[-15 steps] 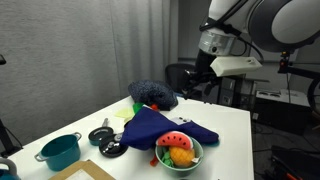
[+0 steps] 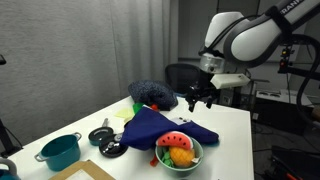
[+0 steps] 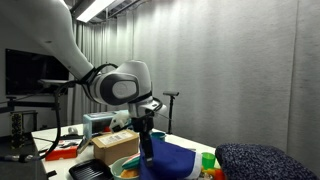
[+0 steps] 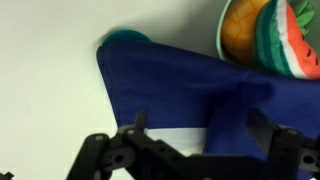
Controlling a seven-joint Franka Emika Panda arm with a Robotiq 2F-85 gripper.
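Note:
A dark blue cloth (image 2: pixel 148 126) lies draped across the table beside and partly against the bowl, one end stretching right. In the wrist view, the cloth (image 4: pixel 165 85) spreads beneath my gripper, whose fingers stand wide apart. My gripper (image 2: pixel 200 104) hangs above the cloth's right end in exterior view 1, with nothing visible between its fingers. A green bowl (image 2: pixel 178 172) holds a watermelon-slice toy (image 2: pixel 173 139) and an orange toy (image 2: pixel 182 157). Exterior view 2 has the arm partly in front of the cloth, with the bowl next to it.
A teal pot (image 2: pixel 60 153) and a cardboard box (image 2: pixel 80 172) are on the left. Dark pans (image 2: pixel 101 133) lie left of the cloth, and a dark bundle (image 2: pixel 150 93) lies at the back. White table is bare on the right.
Over the last second my gripper has come down a little and slightly right in exterior view 1. Cloth, bowl and toys look unmoved.

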